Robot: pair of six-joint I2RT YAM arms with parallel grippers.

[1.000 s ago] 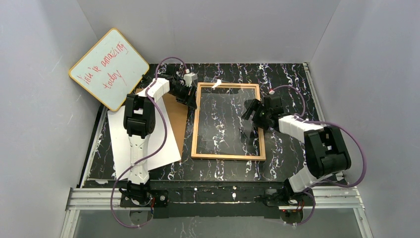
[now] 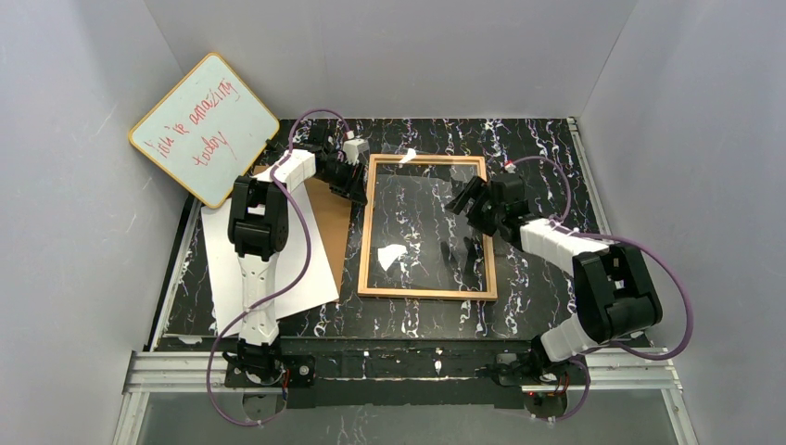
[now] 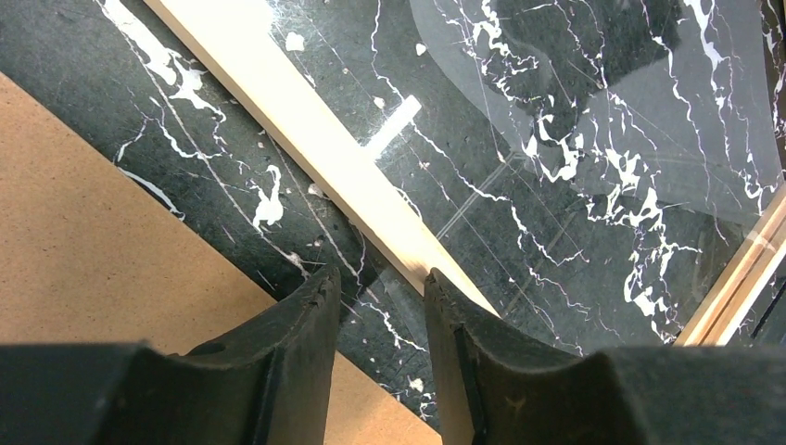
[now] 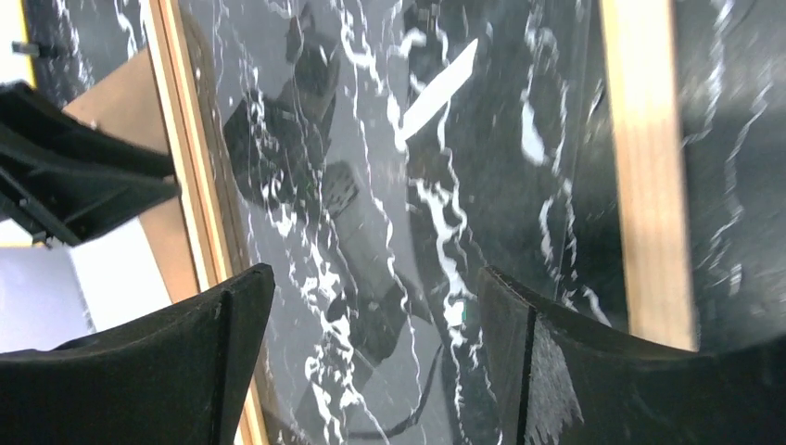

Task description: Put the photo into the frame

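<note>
The wooden frame (image 2: pixel 365 241) lies on the dark marbled table, with a clear, glossy sheet (image 2: pixel 408 218) inside its border. My left gripper (image 2: pixel 361 193) is at the frame's left side, its fingers parted. In the left wrist view, one fingertip (image 3: pixel 437 287) meets the wooden edge and the other is over the gap beside the brown board. My right gripper (image 2: pixel 463 215) stands open above the right part of the frame, with nothing visible between its fingers. No picture shows; a blank white sheet (image 2: pixel 222 278) lies at the left, and I cannot tell if it is the photo.
A brown board (image 2: pixel 332 222) lies partly under the white sheet, left of the frame. A whiteboard (image 2: pixel 204 130) with red writing leans at the back left. Bare table (image 2: pixel 542 287) shows right of the frame.
My right gripper moved slightly left. A white glare patch has appeared at the lower left of the clear sheet. My left arm has barely moved.
</note>
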